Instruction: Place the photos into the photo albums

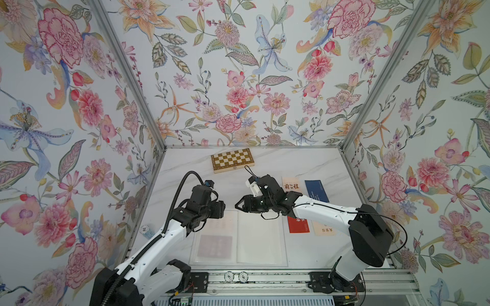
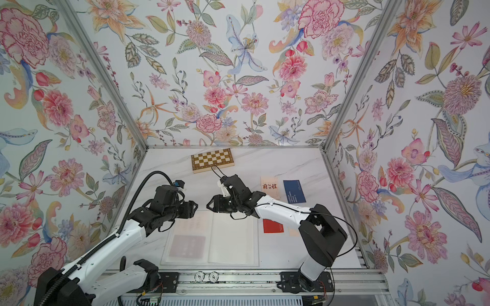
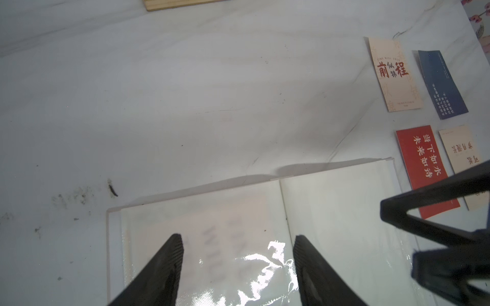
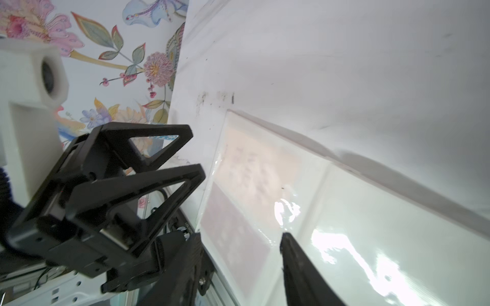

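Observation:
The open photo album lies at the front of the table. On its left page a peach rectangle and a mauve rectangle show through the clear plastic; the right page looks blank. My left gripper stands open over the album's left half, empty. My right gripper is above the album with its fingers apart and nothing between them. To the right lie a beige card, a navy card, a red card and a smaller beige card.
A checkered board sits at the back of the table. Both grippers are close together above the album, my right one at the edge of the left wrist view. Bare marble spreads behind the album.

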